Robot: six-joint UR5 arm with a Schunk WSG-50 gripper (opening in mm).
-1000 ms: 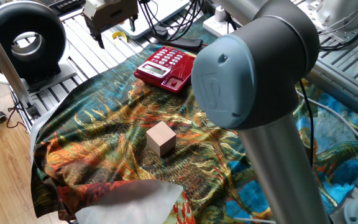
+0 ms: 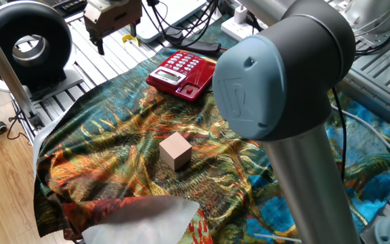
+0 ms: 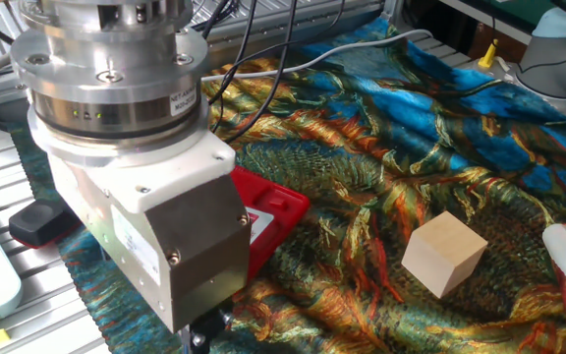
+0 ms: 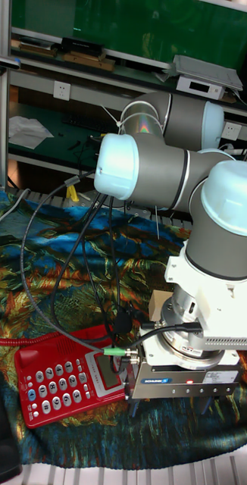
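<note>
My gripper (image 2: 118,41) hangs at the top of exterior view 1, beyond the cloth's far left edge, its two dark fingers apart with nothing visible between them. In exterior view 3 the fingers (image 4: 135,407) also stand apart below the metal body. A plain wooden cube (image 2: 175,150) rests on the patterned cloth, well away from the gripper. The red telephone (image 2: 181,73) lies on the cloth between them. Exterior view 2 shows the cube (image 3: 444,254) right of the gripper body, which partly covers the telephone (image 3: 271,211).
A black handset (image 2: 205,47) lies behind the telephone, near loose cables (image 2: 181,24). At the left stands a black ring-shaped object (image 2: 29,47). The arm's elbow (image 2: 276,74) blocks much of the right side. Around the cube the cloth (image 2: 107,149) is clear but wrinkled.
In exterior view 1 the gripper has shifted slightly left, and the arm's elbow slightly right. The cube and telephone have stayed put.
</note>
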